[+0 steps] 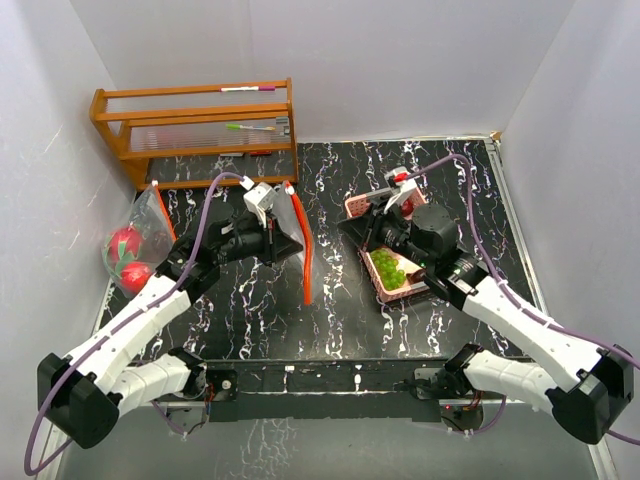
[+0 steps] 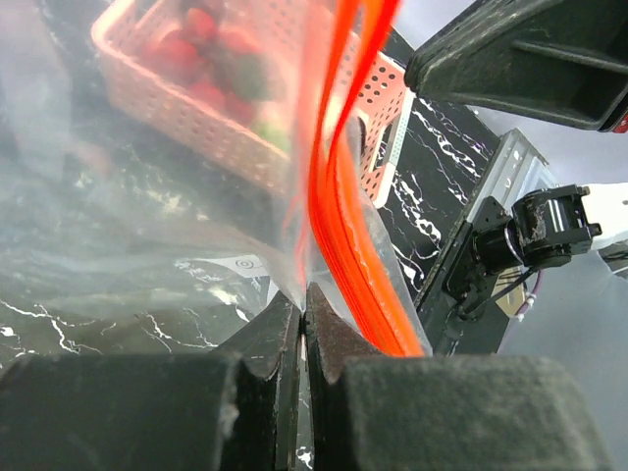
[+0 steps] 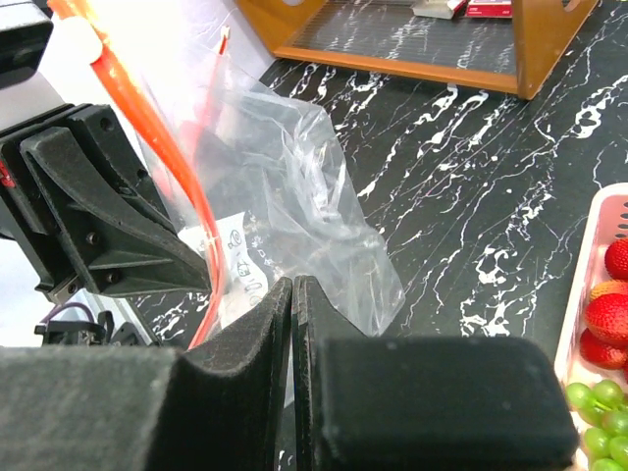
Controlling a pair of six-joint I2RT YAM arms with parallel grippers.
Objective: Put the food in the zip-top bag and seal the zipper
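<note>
A clear zip bag (image 3: 294,196) with an orange zipper (image 1: 305,250) hangs upright from my left gripper, which is shut on its plastic edge. My right gripper is shut, right of the bag and apart from the zipper; whether anything sits between its fingertips is unclear. The pink basket (image 1: 356,205) beside it holds green grapes (image 1: 388,270) and red fruit (image 3: 606,319), strawberries among them. A filled bag (image 1: 140,245) with red items lies at the far left.
A wooden rack (image 1: 200,112) with markers stands at the back left. Dark marble tabletop (image 1: 340,320) is clear in the front middle; walls border both sides.
</note>
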